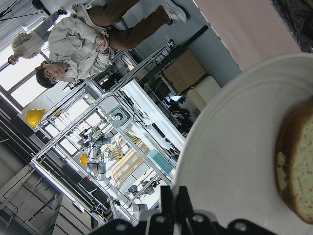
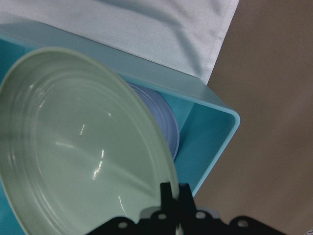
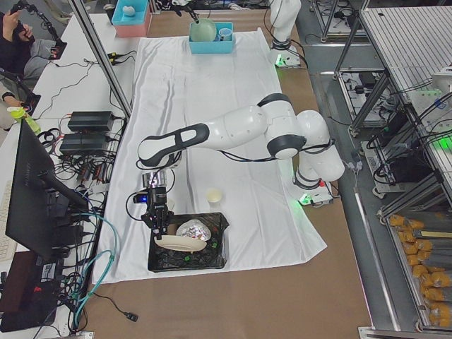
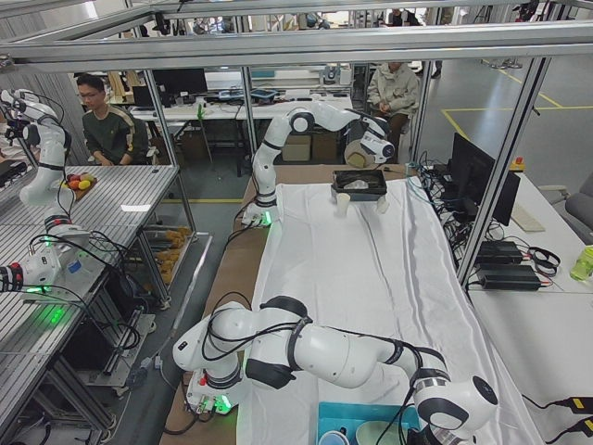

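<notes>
My left gripper [image 3: 158,230] is shut on the rim of a white plate [image 1: 225,147], held tilted over a black bin [image 3: 187,260]; a slice of bread [image 1: 296,161] shows on it in the left wrist view. A bowl with wrapped contents [image 3: 193,227] is in that bin. In the right wrist view my right gripper is shut on the rim of a pale green plate [image 2: 73,132], over a blue bin [image 2: 205,137] holding a blue round dish [image 2: 164,117].
Pale cups [image 3: 214,196] stand beside the black bin. The white cloth [image 3: 212,85] between the bins is mostly clear. Monitors and cables line the left side in the camera left view; metal frames stand on the right.
</notes>
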